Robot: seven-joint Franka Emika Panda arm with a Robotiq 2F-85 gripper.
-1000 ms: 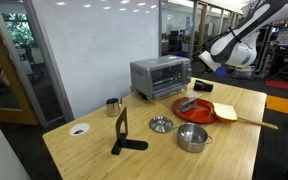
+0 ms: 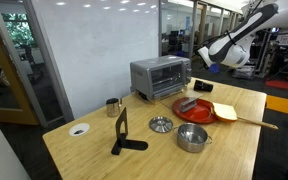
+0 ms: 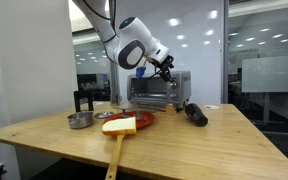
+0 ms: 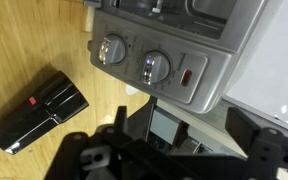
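My gripper stands open in the wrist view, its dark fingers [image 4: 112, 135] wide apart with nothing between them. Below it in that view are the silver toaster oven's control panel [image 4: 174, 62] and two round knobs. In exterior view 2 the gripper [image 3: 166, 73] hangs high, near the top right of the toaster oven [image 3: 157, 90], apart from the table. A black cylindrical object [image 4: 39, 112] lies on the wood at the wrist view's left.
A red plate [image 2: 192, 112] carries a grey item [image 2: 187, 105]. Nearby are a metal pot [image 2: 192, 138], a small lid [image 2: 161, 124], a yellow-headed wooden paddle [image 2: 226, 112], a black stand [image 2: 124, 135] and a metal canister [image 2: 113, 107]. The table's near-left area is mostly clear.
The arm has shifted slightly, its white links reaching a little farther left in exterior view 1. The things on the table have stayed in place.
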